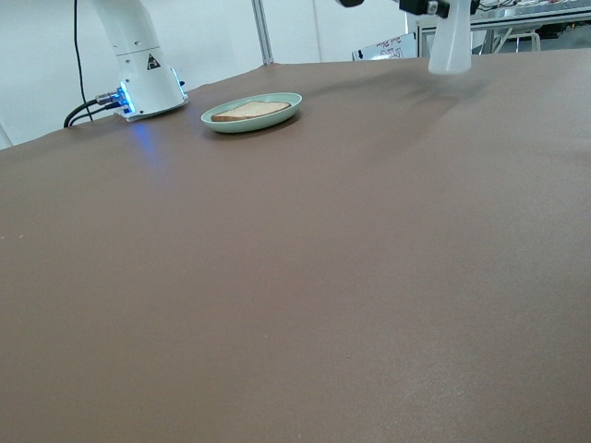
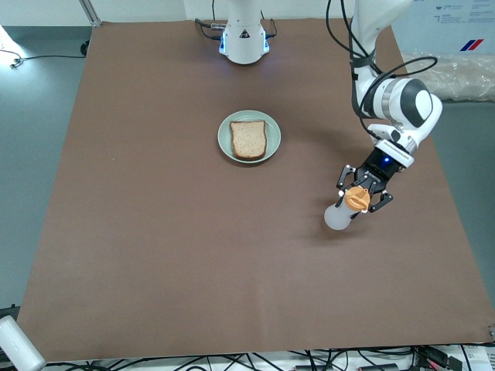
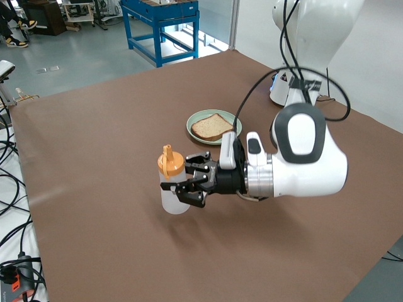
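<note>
A translucent bottle with an orange lid (image 2: 338,214) is held by my black gripper (image 2: 359,193) at the right side of the table, its fingers around the bottle; in the top view only the bottle's white lower body (image 1: 451,41) shows, raised near the top edge. In the right view the bottle (image 3: 173,198) stands upright in the gripper (image 3: 181,177). A slice of bread (image 2: 247,140) lies on a pale green plate (image 2: 272,134), apart from the bottle, farther back toward the middle.
The brown table (image 2: 193,247) is otherwise clear across its front and left. A white robot base (image 2: 244,42) stands at the back, with cables beside it. Cables and devices line the front edge outside the tabletop.
</note>
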